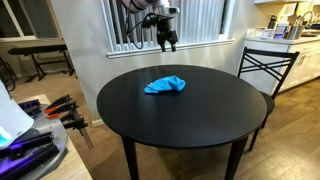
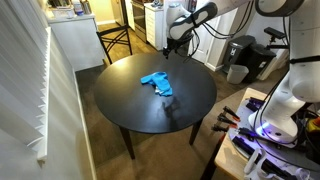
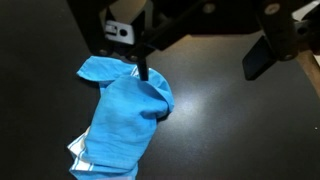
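Note:
A crumpled blue cloth (image 1: 165,85) lies on the round dark table (image 1: 200,115), towards its far side in exterior view 1. Exterior view 2 shows the same cloth (image 2: 158,82) near the tabletop's middle. High above the table hangs my gripper (image 1: 167,45), pointing down, well clear of the cloth. It is open, and nothing sits between its fingers. From the wrist, the cloth (image 3: 125,115) appears below and to the left, partly covered by one finger (image 3: 140,60); white stripes show along its lower edge. The other finger (image 3: 258,60) is over bare tabletop.
Black chairs stand by the table, one (image 1: 268,68) at the right in exterior view 1. A wooden side table (image 2: 235,155) with cables adjoins the arm's base. Most of the round tabletop around the cloth is bare.

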